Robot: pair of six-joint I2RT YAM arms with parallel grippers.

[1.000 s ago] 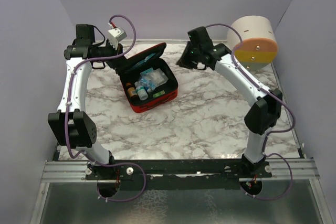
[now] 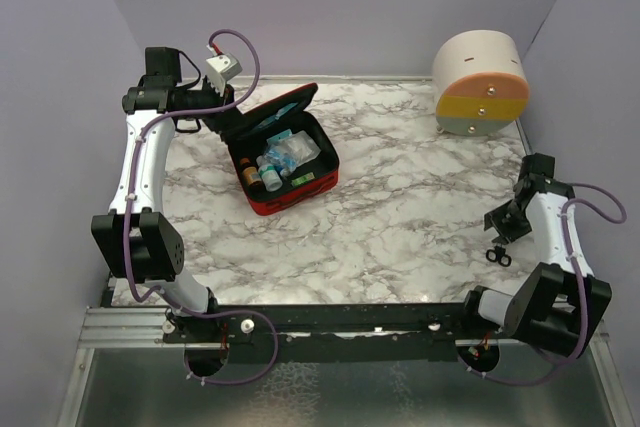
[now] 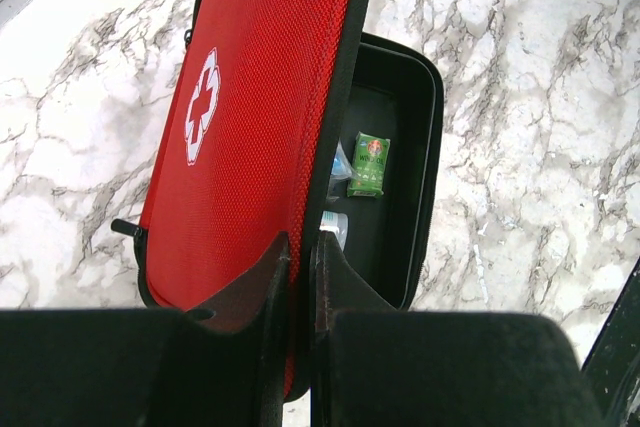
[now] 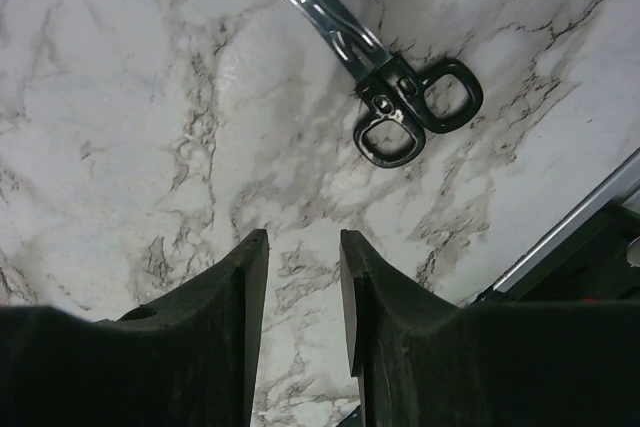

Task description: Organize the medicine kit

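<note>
The red medicine kit (image 2: 295,197) stands open on the table with bottles, packs and a green box (image 3: 367,165) inside. My left gripper is shut on the edge of its lid (image 3: 230,147), which it holds raised. At the table's right, black-handled scissors (image 4: 400,107) lie flat. My right gripper hangs just above them, part open, with nothing between its fingers; in the top view the arm hides much of the blades.
A rounded cabinet (image 2: 480,72) with coloured drawers stands at the back right. The middle of the marble table (image 2: 390,207) is clear. Walls border the sides and back.
My right arm has swung from beside the kit to the far right, over the scissors. The left arm and lid have not moved.
</note>
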